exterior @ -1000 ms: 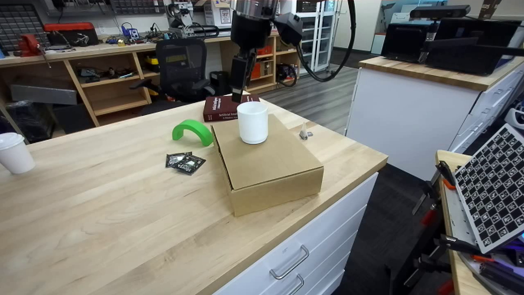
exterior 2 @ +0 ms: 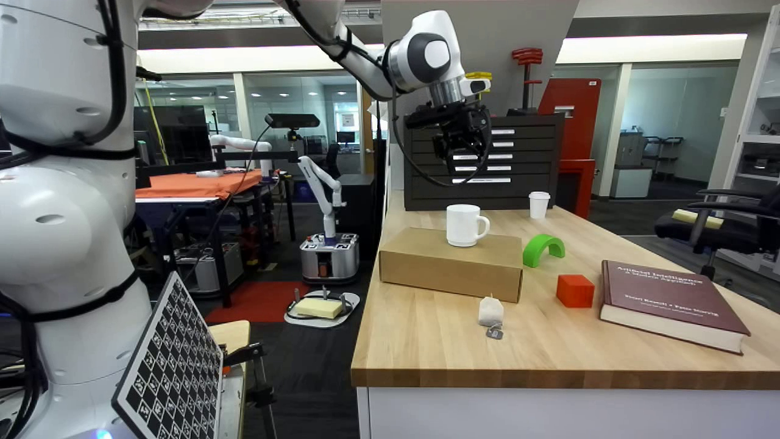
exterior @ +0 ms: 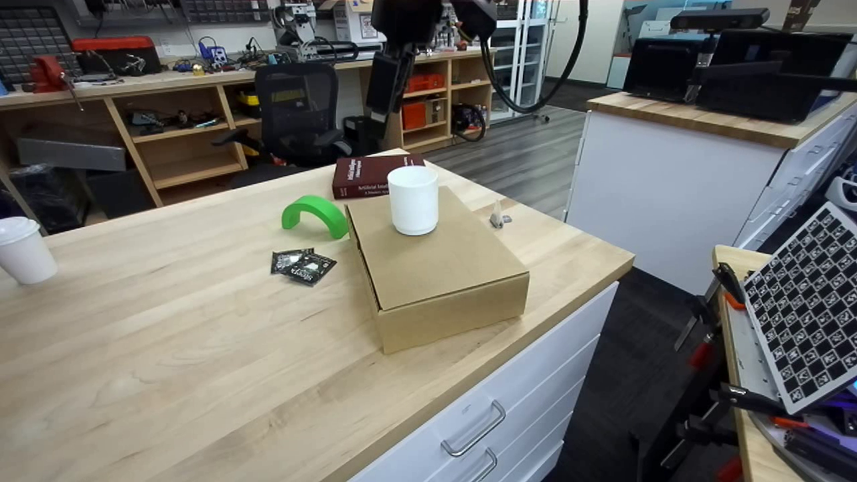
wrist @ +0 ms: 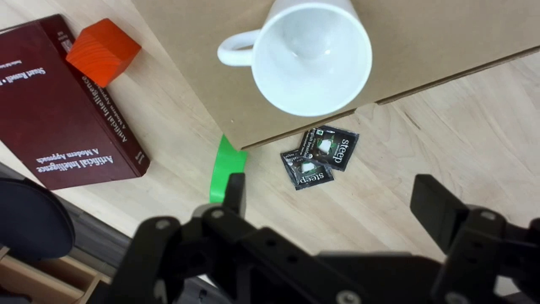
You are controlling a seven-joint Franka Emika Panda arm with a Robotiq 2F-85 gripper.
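A white mug [exterior: 414, 201] stands upright on the closed cardboard box [exterior: 450, 249]. In the wrist view the mug [wrist: 311, 61] is seen from above, its handle toward the left. High over the table hangs my gripper, open and with nothing between its fingers, clear of the mug. In the second exterior view the gripper [exterior 2: 459, 157] is a dark shape above the mug [exterior 2: 462, 224], its fingers hard to make out. Two black tea sachets [wrist: 329, 147] lie overlapping on the table beside the box. Beyond the box's far side sits a tea bag [exterior 2: 490, 311] with its tag.
A green arch [exterior 2: 542, 250], a red-orange block [exterior 2: 574, 290] and a thick maroon book [exterior 2: 669, 303] rest near the box. A white lidded cup [exterior: 25, 250] stands at the left. Much of the table's left and front in exterior view 1 is bare.
My gripper has risen, moving up and away from the mug in exterior view 1. Mug, box and the other table objects are unmoved.
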